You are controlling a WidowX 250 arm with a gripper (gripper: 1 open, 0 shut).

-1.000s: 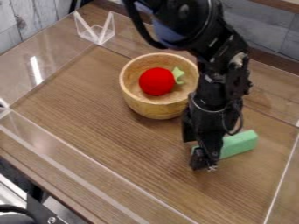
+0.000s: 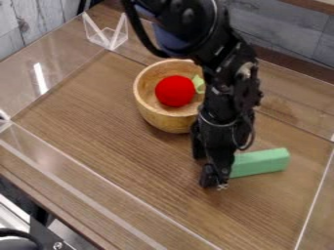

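The black gripper (image 2: 214, 156) is low over the wooden table at centre right, beside a mint-green block (image 2: 263, 161) that lies to its right, its left end next to or partly behind the fingers. Whether the fingers are open or shut on the block is unclear. A wooden bowl (image 2: 166, 116) holding a red ball (image 2: 175, 90) and a small green piece (image 2: 198, 84) stands behind and left of the gripper, partly hidden by the arm.
Clear table (image 2: 92, 137) spreads left and in front. A white wire or plastic object (image 2: 107, 31) is at the back left. A wall borders the back, and the table's edge runs along the lower left.
The gripper has moved slightly left and up in the view. The green block has turned to lie more level across the view.
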